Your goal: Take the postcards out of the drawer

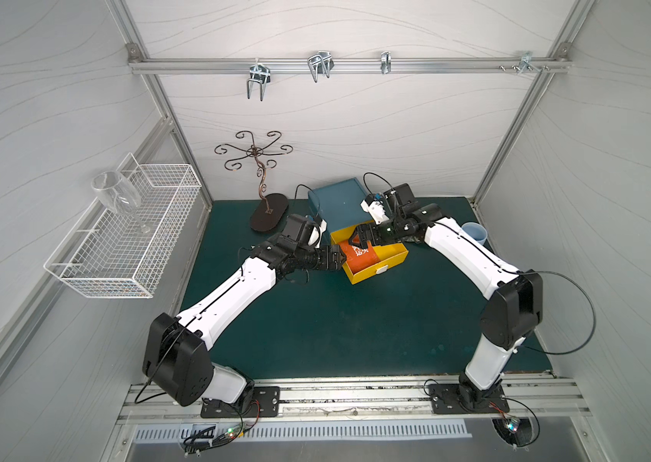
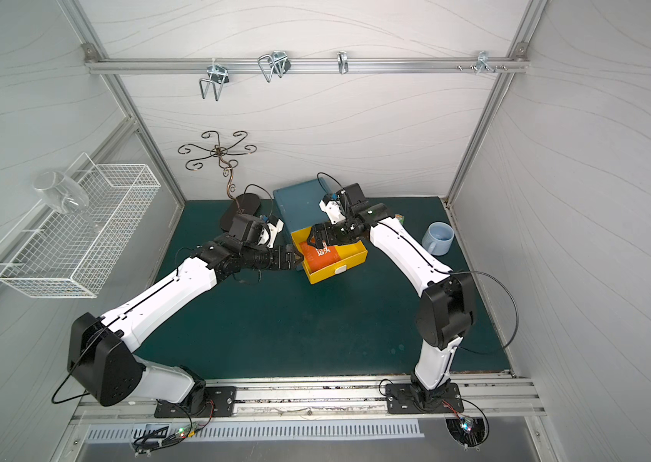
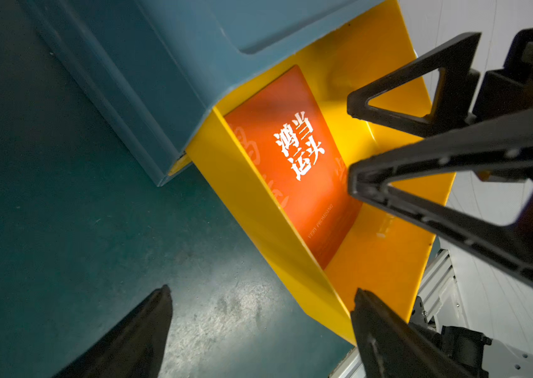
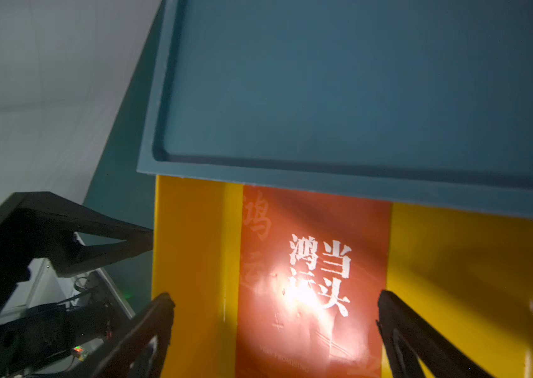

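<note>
The red postcards [image 3: 298, 201], printed with white characters, lie in the yellow drawer [image 1: 388, 258], which is pulled out from a blue-grey box [image 2: 294, 200]. My left gripper is open beside the drawer's left front in the top views, and the drawer wall shows between and beyond its fingers in its wrist view. My right gripper stands open above the drawer, with the postcards between its fingers in view, not grasped.
A wire scroll stand [image 1: 267, 211] is behind at left, a blue mug [image 2: 438, 238] at right. A snack packet is mostly hidden. A wire basket [image 1: 141, 254] with a glass hangs left. The front table is clear.
</note>
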